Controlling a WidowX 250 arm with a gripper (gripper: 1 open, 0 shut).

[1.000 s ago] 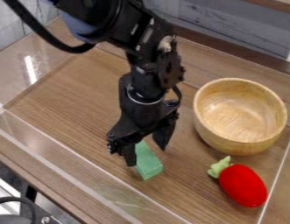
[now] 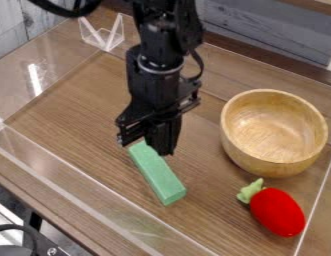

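Observation:
My black gripper (image 2: 154, 130) hangs over the table just above and behind a light green rectangular block (image 2: 157, 174), which lies flat in the front middle. The gripper looks shut, with nothing visible held in it. Whether its tips touch anything is hard to tell.
A wooden bowl (image 2: 272, 150) sits at the right. A red strawberry-like object (image 2: 277, 212) with a green top lies at the front right. The wooden table (image 2: 68, 130) is clear on the left. A clear plastic piece (image 2: 101, 28) is at the back left.
The gripper has risen away from the green block toward the back, so more of the block shows. The block, bowl and red object stay in place.

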